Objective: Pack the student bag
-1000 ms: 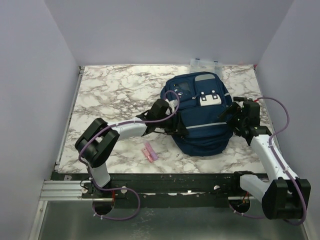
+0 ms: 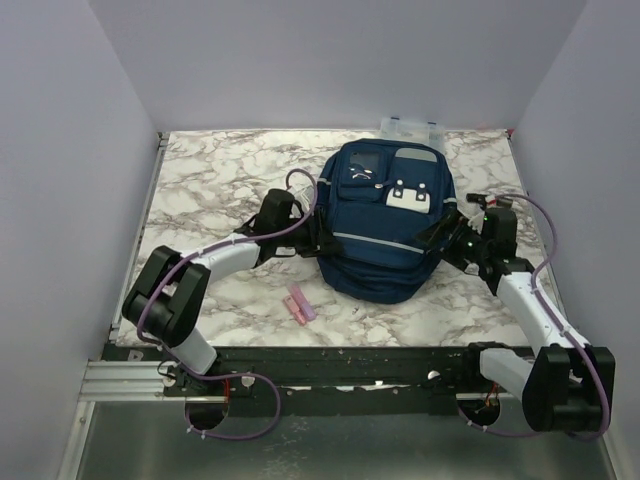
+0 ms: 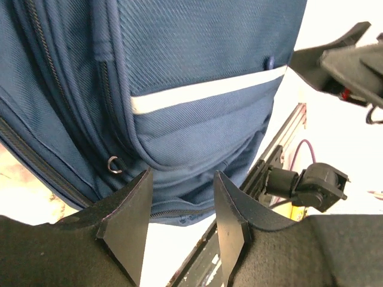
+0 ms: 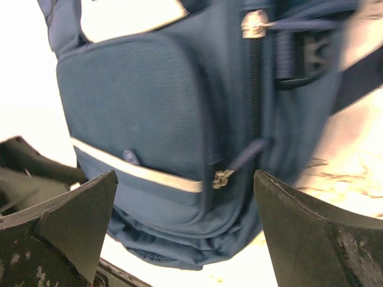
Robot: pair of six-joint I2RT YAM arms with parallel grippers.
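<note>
A navy student bag (image 2: 375, 225) lies on the marbled table with its pockets facing up and a light stripe across its lower front. At its left edge is my left gripper (image 2: 325, 243); the left wrist view shows its two fingers (image 3: 128, 224) part open above the bag's side, by a zipper, with nothing seen between them. My right gripper (image 2: 435, 235) stands over the bag's right edge, its fingers (image 4: 72, 224) wide apart. A zipper pull (image 4: 222, 178) lies between them in the right wrist view, not gripped.
Two pink items (image 2: 300, 303) lie on the table to the left of the bag's bottom. Behind the bag is a clear plastic case (image 2: 412, 130). The table's left part (image 2: 200, 190) is otherwise bare.
The bag has shifted left and straightened, and my left gripper has moved left with its edge. My right gripper has moved left.
</note>
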